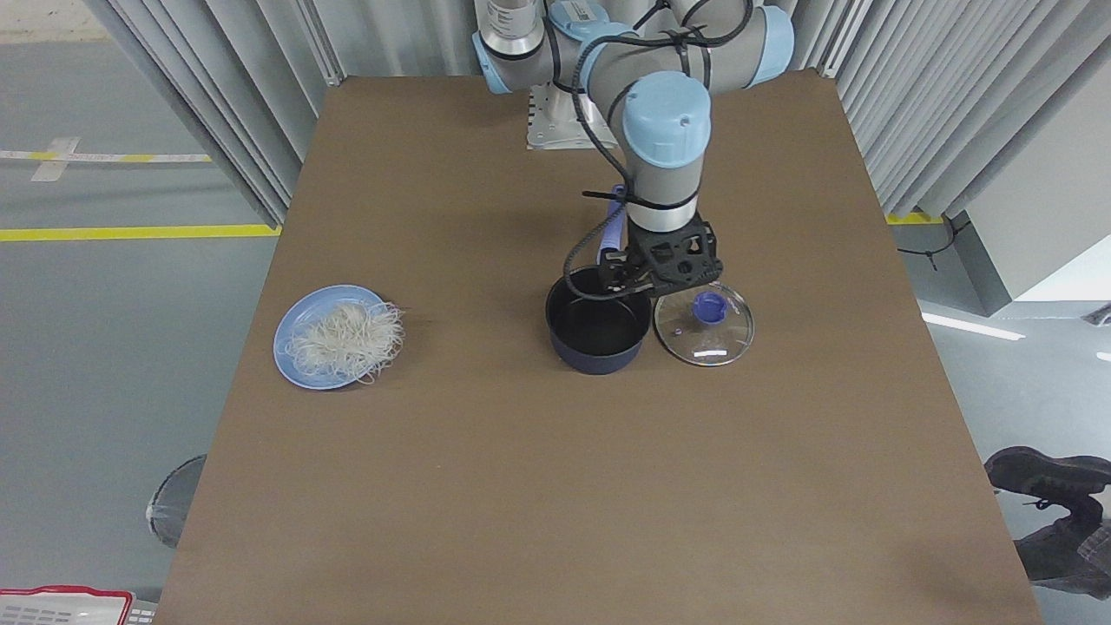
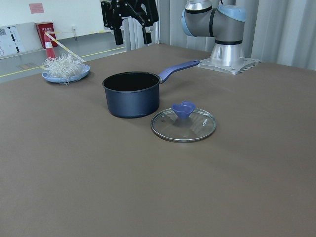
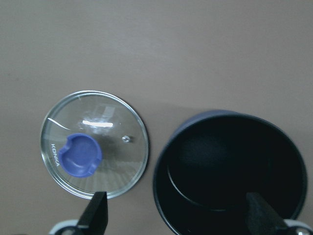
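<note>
My gripper (image 2: 132, 34) hangs above the dark blue pot (image 2: 131, 103), open with nothing between its fingers; in the wrist view its two fingertips (image 3: 100, 205) show at the bottom, wide apart. The pot (image 1: 583, 344) has a blue handle (image 2: 180, 66), partly hidden by my arm in the front view. Beside it lies a glass lid (image 1: 700, 338) with a blue knob (image 3: 79, 155). Left of the pot, a blue plate (image 1: 293, 366) holds a pile of white noodle-like strands (image 1: 349, 338).
The brown table (image 1: 583, 490) is clear across its front half. The robot's base (image 2: 228, 64) stands at the back edge. A person's shoe (image 1: 1031, 469) shows beyond the right edge.
</note>
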